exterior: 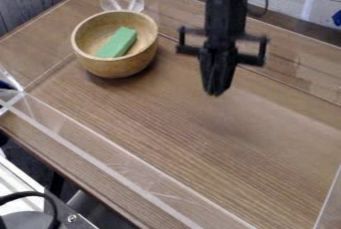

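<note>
A round wooden bowl point(114, 66) sits on the upper left of the wooden table, with a green block point(118, 42) resting inside it. My black gripper point(214, 80) hangs over the table to the right of the bowl, apart from it. It looks shut, with nothing visible between its fingers, though it is somewhat blurred.
The wooden table point(173, 163) is clear in front and to the right. A clear plastic panel runs along its left side. A cable and white object lie beyond the lower left edge.
</note>
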